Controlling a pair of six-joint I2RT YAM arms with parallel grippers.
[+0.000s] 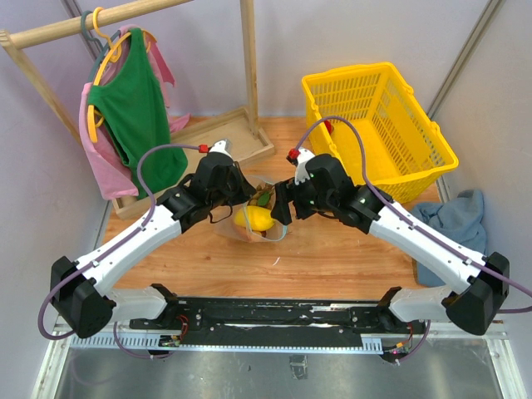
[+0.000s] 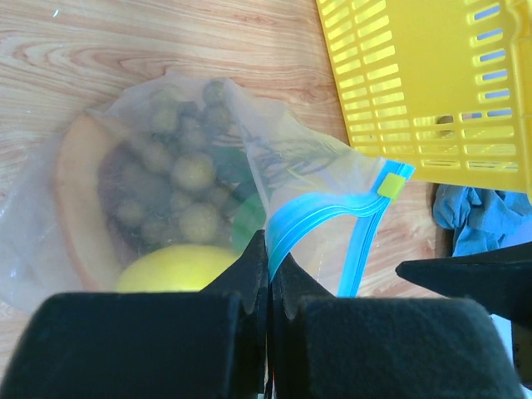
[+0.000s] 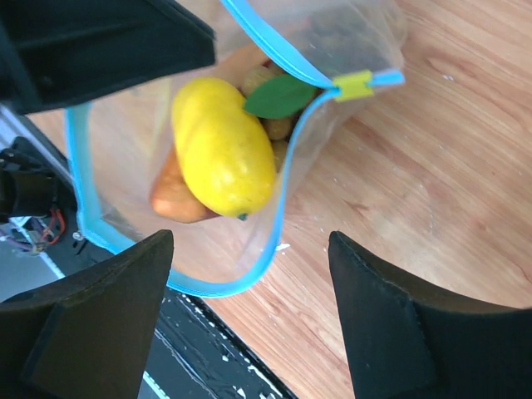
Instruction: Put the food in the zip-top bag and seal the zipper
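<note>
A clear zip bag with a blue zipper rim [image 3: 275, 237] and a yellow slider [image 3: 353, 86] lies on the table, its mouth gaping. Inside it are a yellow mango-like fruit [image 3: 223, 150], a green leaf [image 3: 280, 96] and several round brownish items [image 2: 194, 171]. My left gripper is shut on the bag's blue rim, pinching it between the fingertips. To the right of the mouth, my right gripper stands part open with nothing between its fingers. The rim passes beyond its fingertips in the right wrist view.
A yellow basket [image 1: 382, 125] stands at the back right, with a blue cloth [image 1: 455, 224] beside it. Clothes hang from a wooden rack [image 1: 249, 58] at the back left. The table in front of the bag [image 1: 274, 278] is clear.
</note>
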